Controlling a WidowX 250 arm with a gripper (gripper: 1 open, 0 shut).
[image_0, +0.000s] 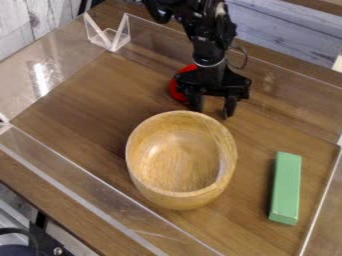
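Observation:
My black gripper hangs from the top centre and is lowered at the back middle of the wooden table, over a red object. The red object shows only at its left edge behind the gripper's body. Whether the fingers are around it or holding it is hidden.
A large wooden bowl stands in the front middle. A green block lies at the right. Clear low walls border the table, with a clear plastic piece at the back left. The left of the table is free.

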